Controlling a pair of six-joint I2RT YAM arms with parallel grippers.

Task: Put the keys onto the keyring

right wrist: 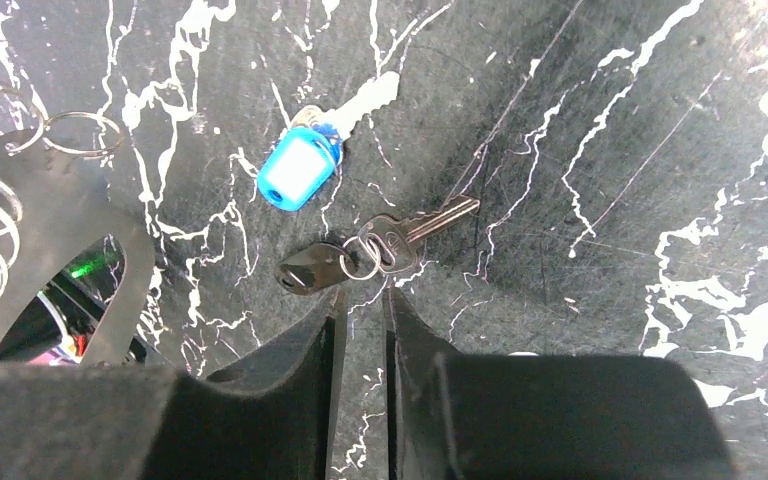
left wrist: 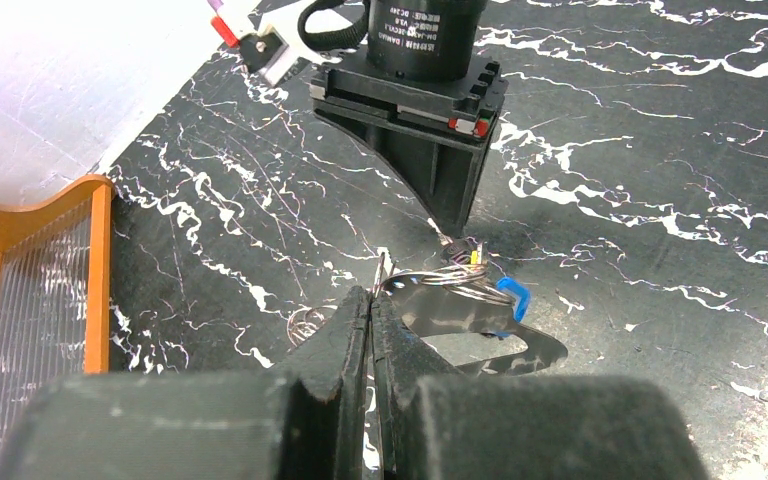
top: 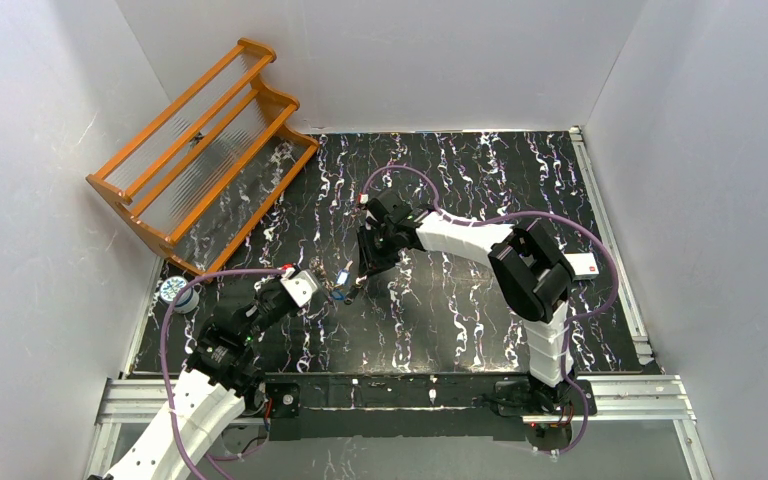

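The keyring, a grey metal clip [left wrist: 545,352] with several thin wire rings, appears raised off the table. My left gripper is shut on a thin wire part of it at the fingertips. On the table lies a key with a blue cap [right wrist: 297,172], its pale blade pointing away. Close by, a dark metal key [right wrist: 430,225] shares a small ring [right wrist: 362,262] with a black fob [right wrist: 312,270]. My right gripper is slightly open, its tips just short of that small ring, with nothing between them.
A wooden rack with ribbed panels [top: 210,150] stands at the back left. A white round container [top: 178,293] sits beside the left arm, and a white box [top: 582,265] lies at the right. The marbled table's right half is mostly clear.
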